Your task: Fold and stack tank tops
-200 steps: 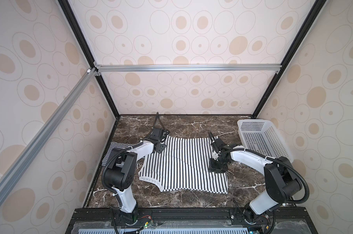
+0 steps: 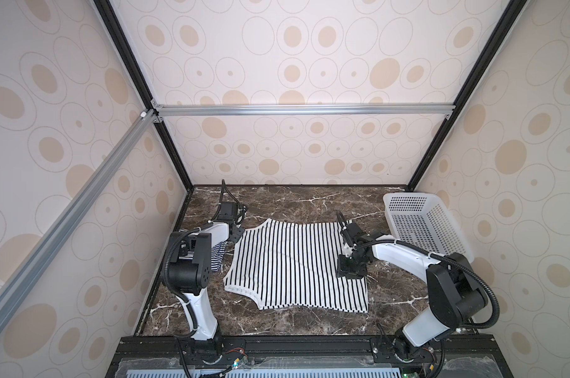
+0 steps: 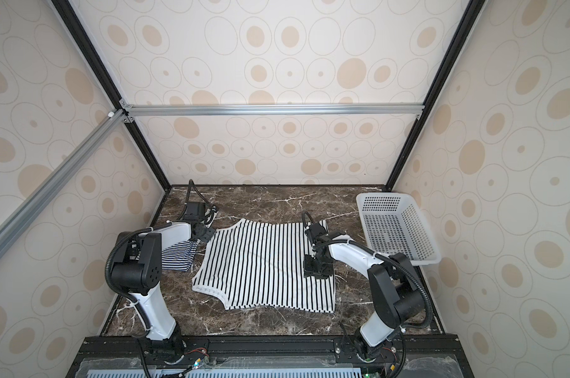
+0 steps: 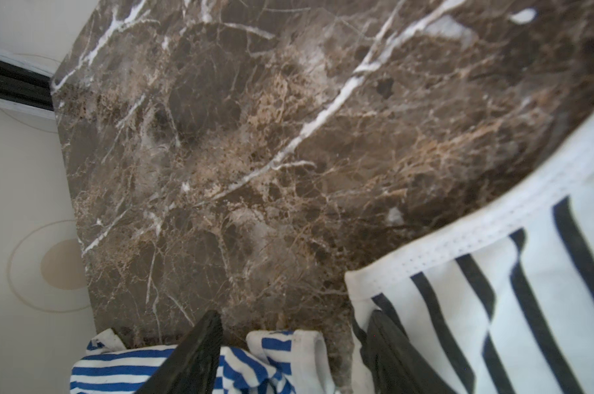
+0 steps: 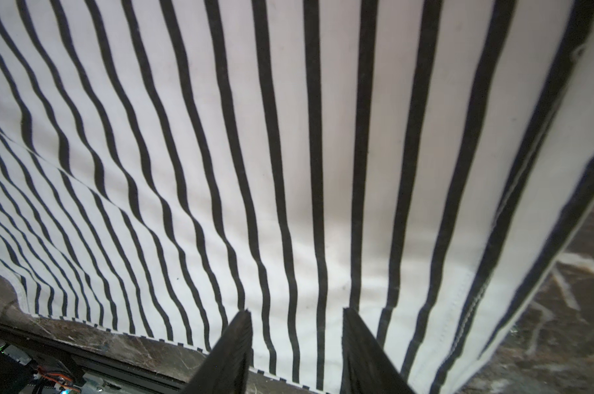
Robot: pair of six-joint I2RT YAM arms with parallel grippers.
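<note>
A white tank top with black stripes (image 2: 291,264) lies spread flat in the middle of the table, its neck and armhole end toward the left. At its upper left edge my left gripper stands open; a corner of the white top shows by its right finger and a blue-striped fold between the fingers. That blue and white striped top (image 3: 179,255) lies folded at the far left, partly under my left arm. Over the hem end of the spread top hovers my right gripper, open, striped cloth beneath its fingers; contact cannot be told.
An empty white perforated basket (image 2: 423,220) stands at the back right. Bare marble table (image 2: 310,198) runs along the back, and another clear strip lies in front of the spread top. Patterned walls close in the left, right and back.
The right arm and both tops look unmoved.
</note>
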